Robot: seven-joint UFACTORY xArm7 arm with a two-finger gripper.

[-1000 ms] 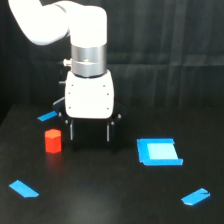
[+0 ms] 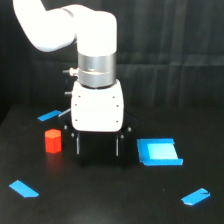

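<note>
A small red block sits on the dark table, left of my gripper. The gripper points down near the middle of the view, its two thin dark fingers wide apart and no object visible between them. The fingers and the block are apart, with a gap between them. To the right lies a white square framed with blue tape, bare on top. How high the fingertips are above the dark table is hard to tell.
Blue tape strips mark the table at the back left, front left and front right. The dark surface between them is otherwise clear. A black curtain hangs behind.
My gripper has shifted a little to the right and lower in the view, and its fingers are still apart. The red block and the blue-framed square have not moved.
</note>
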